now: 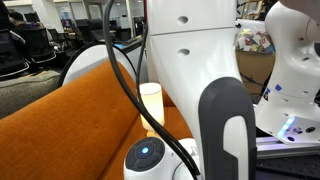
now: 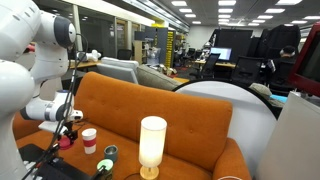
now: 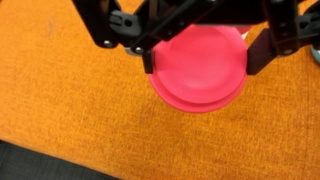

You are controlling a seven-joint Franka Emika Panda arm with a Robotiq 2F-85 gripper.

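Note:
A round pink-red object [image 3: 200, 70], like a cup or bowl seen from above, lies on the orange seat in the wrist view. My gripper is open, with one finger on each side of that object; whether either finger touches it I cannot tell. In exterior view 2 the gripper [image 2: 69, 132] is low at the left of the seat, by a small red thing [image 2: 65, 143]. Exterior view 1 shows the arm [image 1: 195, 70] but not the fingertips.
Right of the gripper stand a red-and-white cup [image 2: 89, 140], a grey cup [image 2: 111, 153] and a green-topped item [image 2: 104, 165]. A lit lamp [image 2: 152, 142] stands farther right. The orange sofa back [image 2: 190, 110] rises behind, and the seat's edge borders a dark area [image 3: 35, 163].

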